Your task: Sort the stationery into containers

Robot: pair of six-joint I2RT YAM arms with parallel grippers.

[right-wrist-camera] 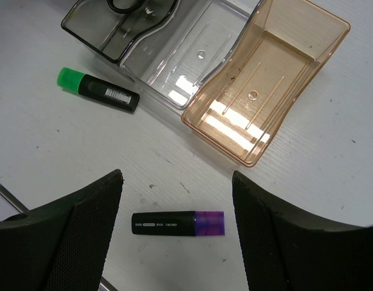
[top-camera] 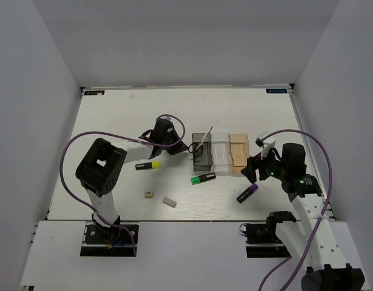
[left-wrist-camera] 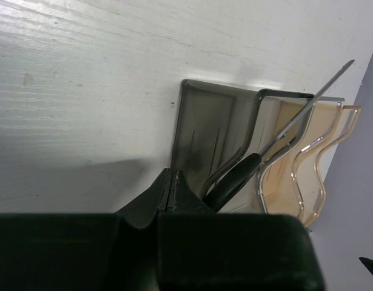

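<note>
Scissors (top-camera: 203,140) with black handles lean in the dark grey container (top-camera: 202,164), blades sticking out past its far rim. My left gripper is shut at that container's left side, its tips close to the scissors' handle (left-wrist-camera: 233,182); nothing shows between them, and whether they touch is unclear. My right gripper hangs open and empty over the front right. A purple-capped marker (right-wrist-camera: 168,224) lies below it on the table. A green-capped marker (top-camera: 203,179) rests just in front of the containers, and a yellow-capped one (top-camera: 148,165) beneath the left arm.
A clear container (top-camera: 222,168) and an orange one (top-camera: 239,136) stand side by side, right of the grey one; both look empty. Two small blocks, one tan (top-camera: 148,194) and one pale (top-camera: 169,202), lie at the front left. The back of the table (top-camera: 174,102) is clear.
</note>
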